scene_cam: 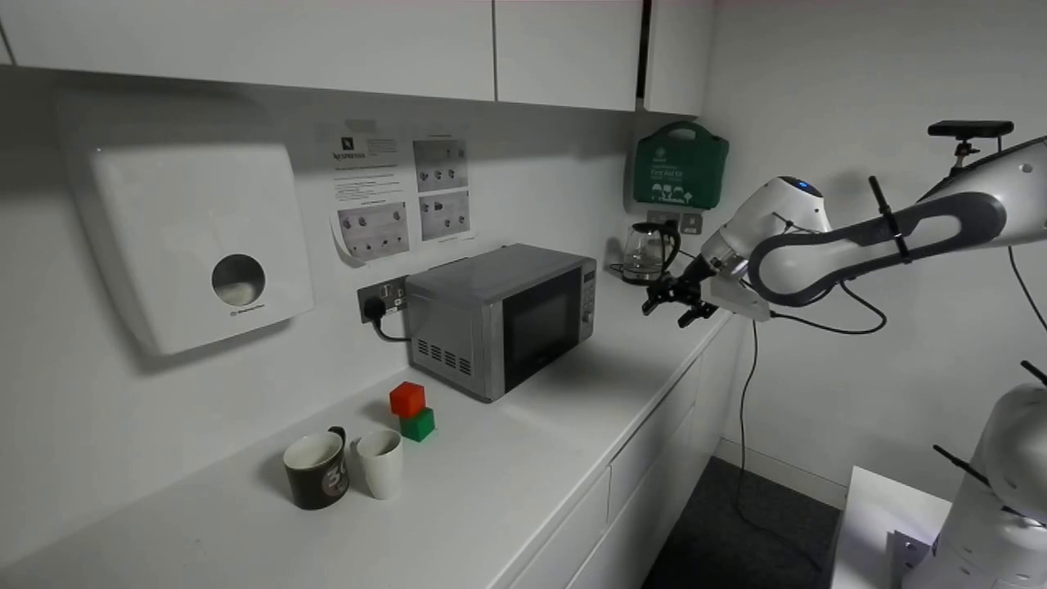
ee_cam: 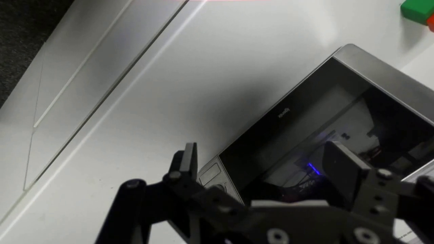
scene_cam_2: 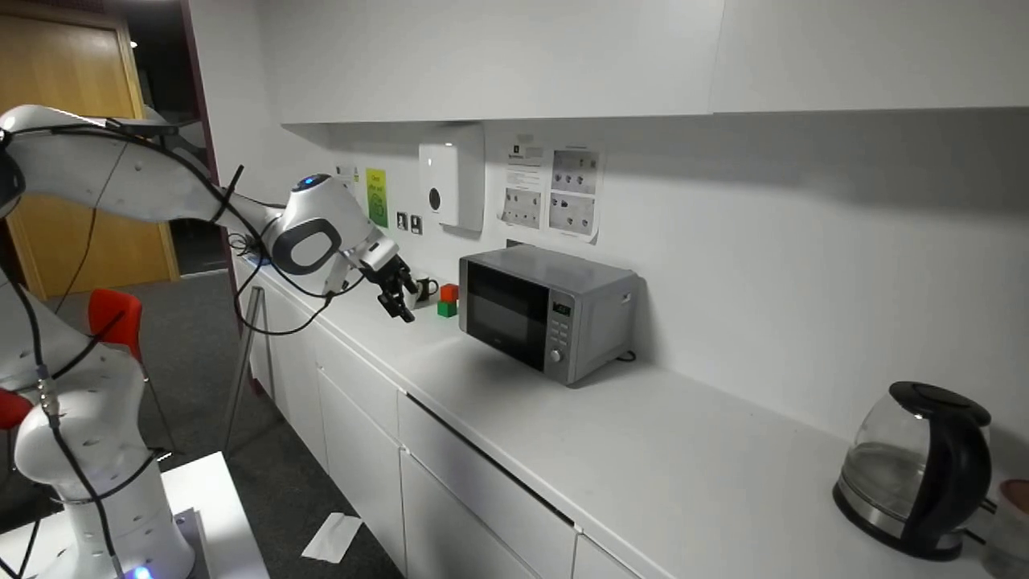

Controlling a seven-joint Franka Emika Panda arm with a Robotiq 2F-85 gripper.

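My gripper is open with nothing between its fingers. It hangs in the air in front of the grey microwave (scene_cam: 501, 314), whose door is shut. On the counter past the microwave, a red cube (scene_cam: 407, 399) rests on a green cube (scene_cam: 417, 425). Beside them stand a white cup (scene_cam: 380, 466) and a dark mug (scene_cam: 316, 471) with a white inside, both upright. In the wrist view the green cube (ee_cam: 417, 10) and a sliver of the red one show at the top right corner. The glass kettle (scene_cam_2: 902, 473) sits at the other end.
Overhead cabinets (scene_cam: 569, 49) hang above the white counter (scene_cam_2: 579, 425). A paper towel dispenser (scene_cam: 196, 236) and a green first aid box (scene_cam: 680, 165) are on the walls. Clear counter lies between the microwave and the kettle, and along the front edge.
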